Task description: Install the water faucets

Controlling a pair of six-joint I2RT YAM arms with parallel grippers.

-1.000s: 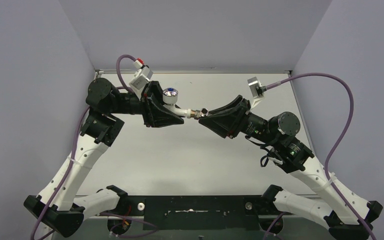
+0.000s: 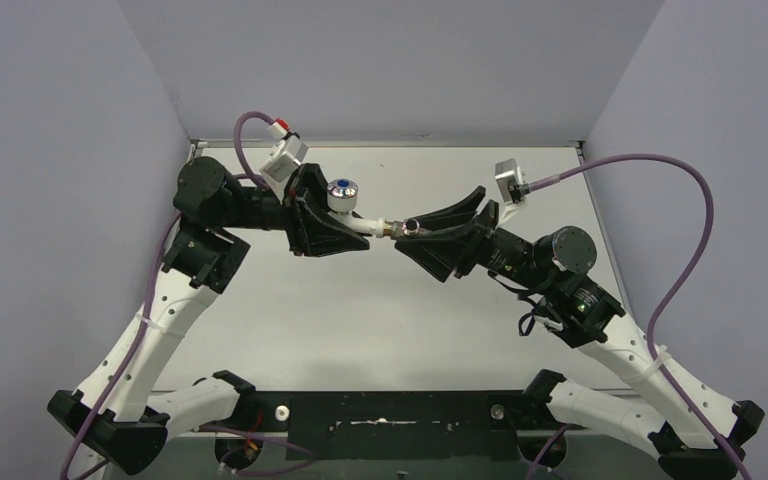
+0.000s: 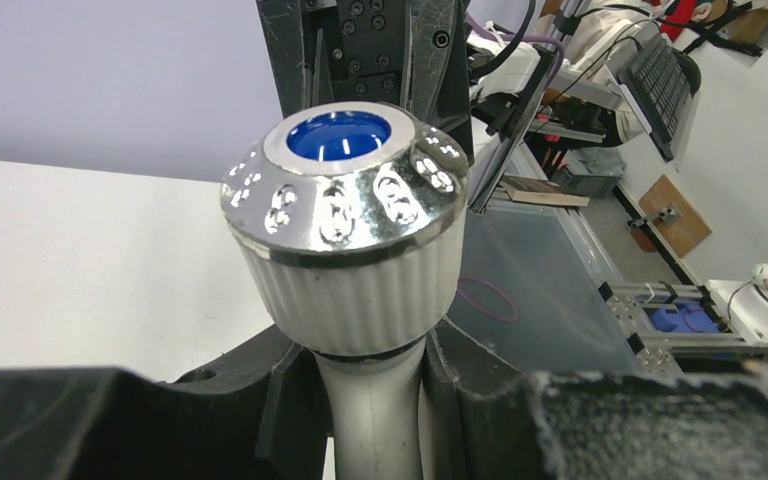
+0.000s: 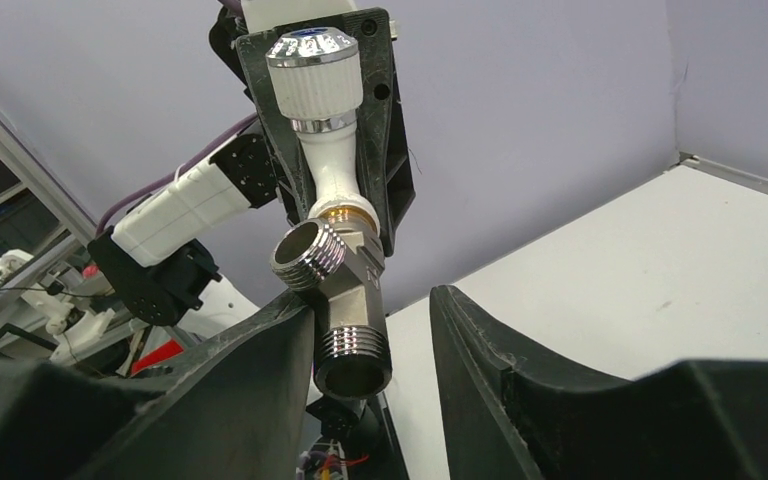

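Note:
High over the white table a white faucet [image 2: 342,196] with a chrome, blue-centred knob is held by my left gripper [image 2: 362,232], shut on its white neck. The left wrist view shows the neck [image 3: 372,410] between the two black fingers, the knob [image 3: 345,190] above. Joined to the faucet's end is a metal threaded fitting [image 4: 355,290] with a side outlet [image 4: 307,250], pointing toward my right gripper. The right gripper is part open around the fitting's lower end; a gap shows between the fitting and the right-hand finger [image 4: 470,350], while the left-hand finger lies close beside it.
The white tabletop [image 2: 380,320] below is bare. Grey walls [image 2: 720,130] stand on both sides and behind. Purple cables [image 2: 695,240] loop from both wrists.
My right gripper's fingers have spread apart in the top view, having been closer together before. The left arm and faucet have barely moved.

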